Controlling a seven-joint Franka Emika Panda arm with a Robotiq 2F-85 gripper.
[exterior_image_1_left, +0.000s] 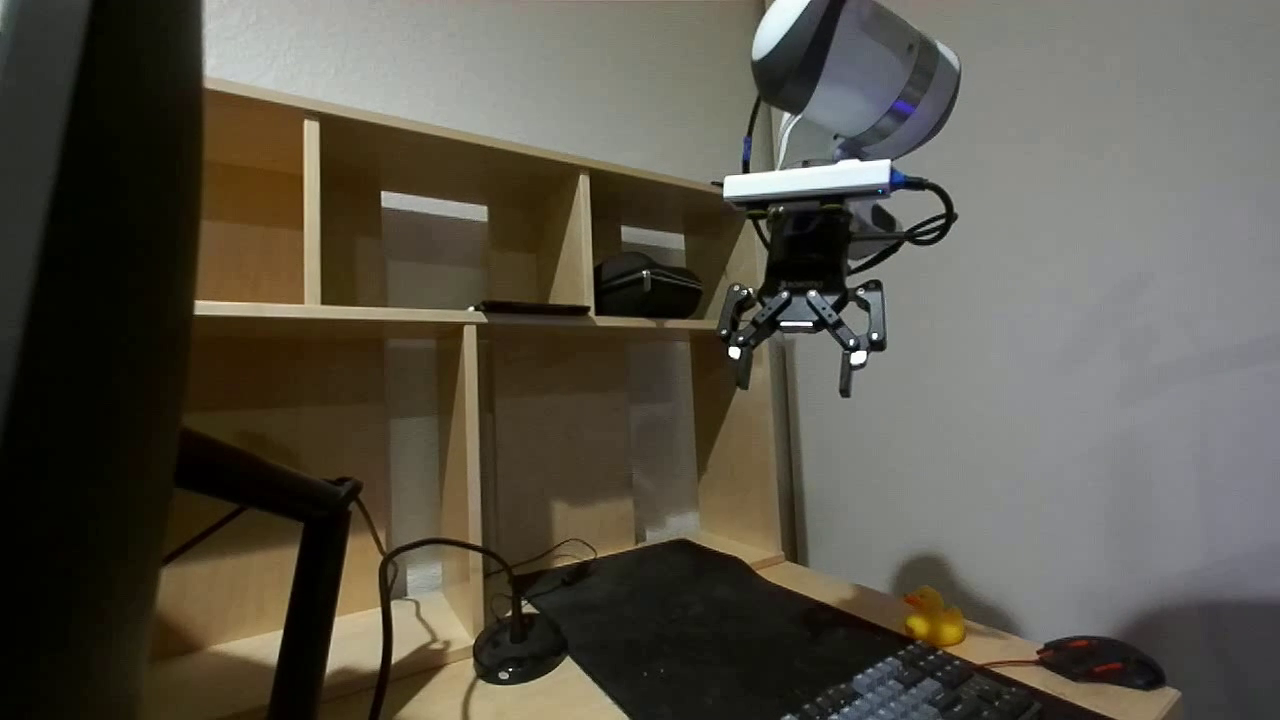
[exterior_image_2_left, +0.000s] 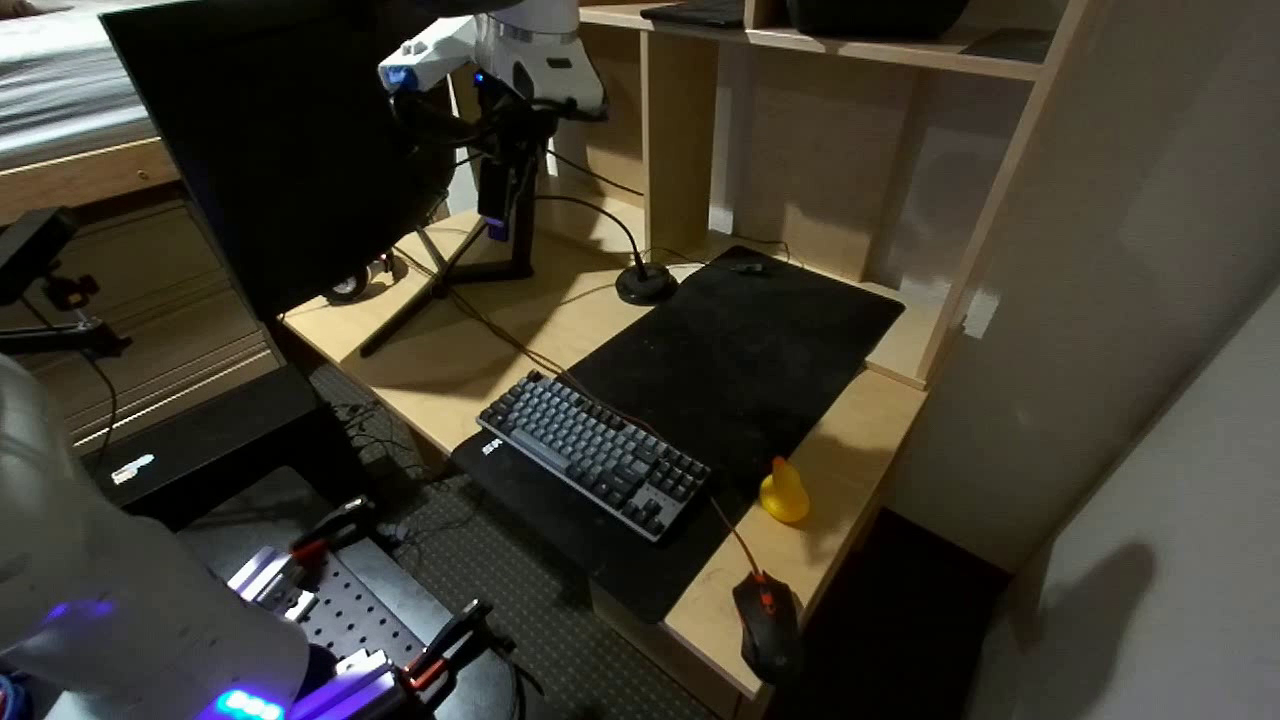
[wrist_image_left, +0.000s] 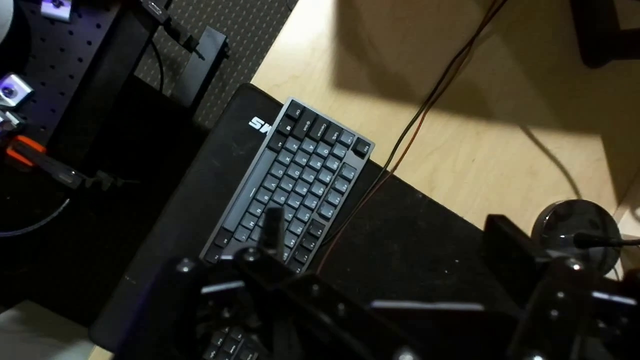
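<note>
High above the desk, my gripper (exterior_image_1_left: 794, 376) points downward and is open, its two fingers well apart with only air between them. From the wrist view, the fingers (wrist_image_left: 274, 227) appear over the grey and black keyboard (wrist_image_left: 306, 174) and the dark desk mat (wrist_image_left: 408, 231). A yellow rubber duck (exterior_image_2_left: 785, 492) stands upright on bare wood beside the mat; the wrist view does not show it. Close to the duck lies a black and red mouse (exterior_image_2_left: 768, 624) near the desk's corner.
A round black base with a bent stem (exterior_image_2_left: 645, 283) stands left of the mat. Behind the desk rises a wooden shelf unit (exterior_image_1_left: 474, 480) holding a black case (exterior_image_1_left: 648, 286). The monitor (exterior_image_2_left: 288, 144) blocks the left side. Much of the mat's far part is clear.
</note>
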